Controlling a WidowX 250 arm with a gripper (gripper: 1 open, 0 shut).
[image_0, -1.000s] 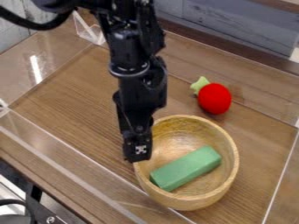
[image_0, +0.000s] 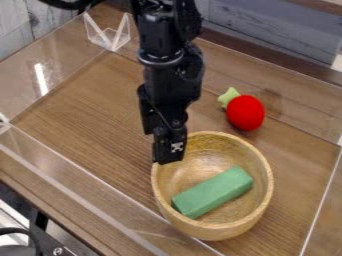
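The black robot arm reaches down over the table, its gripper (image_0: 166, 142) open just above the upper-left rim of a wooden bowl (image_0: 261, 200). In the bowl lies a green block (image_0: 211, 192), tilted diagonally. A red ball-like object (image_0: 246, 113) sits behind the bowl to the right, with a small pale green item (image_0: 227, 97) beside it, partly hidden.
The wooden table (image_0: 74, 120) is clear to the left. A light wall (image_0: 281, 35) runs along the back, and a white wire-like object (image_0: 108, 28) stands at the back left. A black cable lies at the bottom-left corner.
The arm and gripper have moved up in the view, away from the front, toward the back of the table. The bowl, block and red object have stayed in place.
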